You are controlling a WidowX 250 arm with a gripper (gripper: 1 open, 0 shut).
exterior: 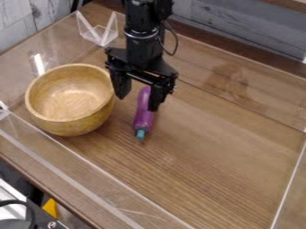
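My black gripper [141,82] hangs in the upper middle, just above a purple object [146,114] with a teal tip at its lower end, which lies upright along the view on the wooden table. The gripper stands open around the upper end of that object; whether it touches it I cannot tell. To the left of both sits a yellow-tan bowl [70,121], which looks empty.
A clear plastic piece [46,55] is at the upper left edge. The table [227,161] is clear to the right and front. A wall runs along the back, and dark cables lie at the lower left corner.
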